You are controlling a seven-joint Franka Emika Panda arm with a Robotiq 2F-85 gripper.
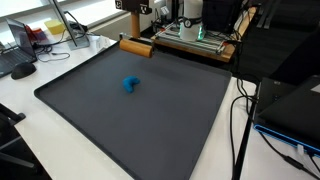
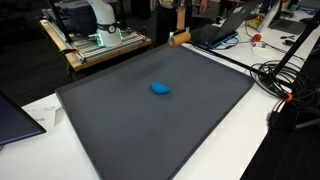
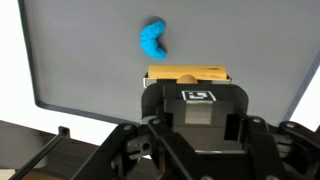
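A curved blue piece [image 1: 130, 84] lies on the dark grey mat. It also shows as a small blue lump [image 2: 160, 88] in exterior view 2. My gripper is shut on a wooden mallet-like tool. In exterior view 1 the tool's head [image 1: 136, 47] hangs at the mat's far edge, tilted, below the gripper at the top of the frame. From the wrist, the tool's head [image 3: 187, 72] lies crosswise ahead of the fingers, close to the blue piece [image 3: 152, 40]. Most of its handle is hidden in that view.
The grey mat [image 1: 150, 125] is otherwise bare, with free room around the blue piece. Behind it stands a robot arm's base on a metal frame over a wooden board. Cables [image 2: 285, 85] run along the table's right side in exterior view 2.
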